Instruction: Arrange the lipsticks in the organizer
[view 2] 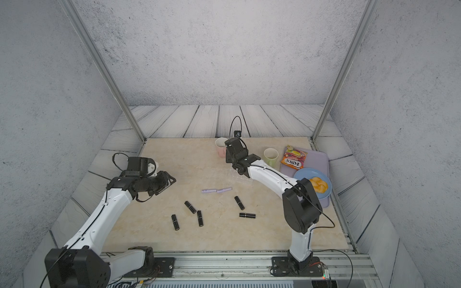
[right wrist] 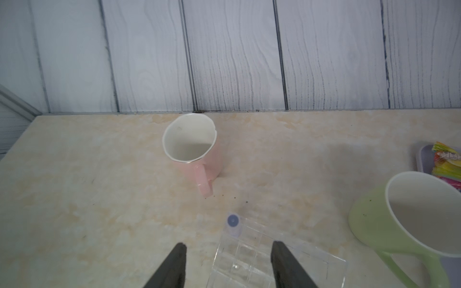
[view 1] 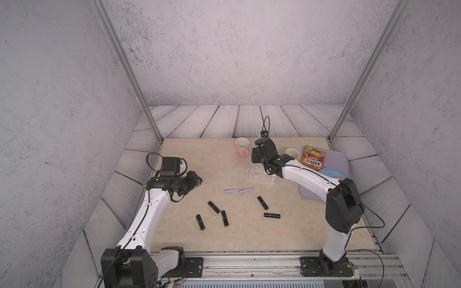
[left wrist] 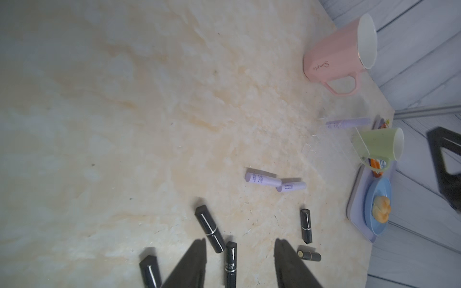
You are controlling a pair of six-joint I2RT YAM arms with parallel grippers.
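A clear organizer (right wrist: pixel 259 254) lies near the table's back middle under my right gripper, with one lilac lipstick (left wrist: pixel 346 122) standing in a slot. My right gripper is part open, nothing between its fingers. Two lilac lipsticks (view 1: pixel 231 191) (view 1: pixel 246 189) lie mid-table; several black lipsticks (view 1: pixel 213 207) lie scattered nearer the front. My left gripper hangs over the left of the table, fingers apart and empty.
A pink mug (right wrist: pixel 194 144) stands behind the organizer and a green mug (right wrist: pixel 374 216) to its right. A lilac tray (view 2: pixel 312 158) with a snack pack and blue plate (view 2: pixel 312 192) occupies the right side. The back left is clear.
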